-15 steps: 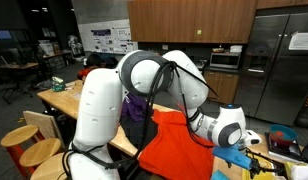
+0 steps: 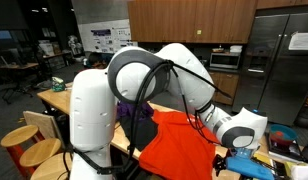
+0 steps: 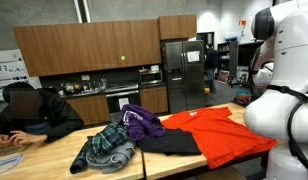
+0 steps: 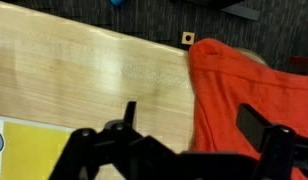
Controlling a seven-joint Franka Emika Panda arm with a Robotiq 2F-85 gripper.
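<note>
A red cloth (image 2: 179,143) lies spread on the wooden table, partly behind the arm. In the wrist view, one edge and corner of the red cloth (image 4: 239,88) show at the right, with bare wood to the left. My gripper is open above the table, its two dark fingers wide apart and nothing between them. The cloth's edge runs below the gap, towards the right finger (image 4: 256,128). Exterior view 2 shows the red cloth (image 3: 219,132) flat beside a black cloth (image 3: 171,141); the gripper is out of that view.
A purple cloth (image 3: 141,121), a plaid cloth (image 3: 107,138) and a grey cloth (image 3: 114,158) lie bunched on the table. A yellow sheet (image 4: 39,150) lies at lower left in the wrist view. Bare wood (image 4: 84,75) shows beside the red cloth.
In exterior view 1 the arm's wrist and gripper have moved right and come nearer the camera, tilting as they went. The red cloth looks unchanged.
</note>
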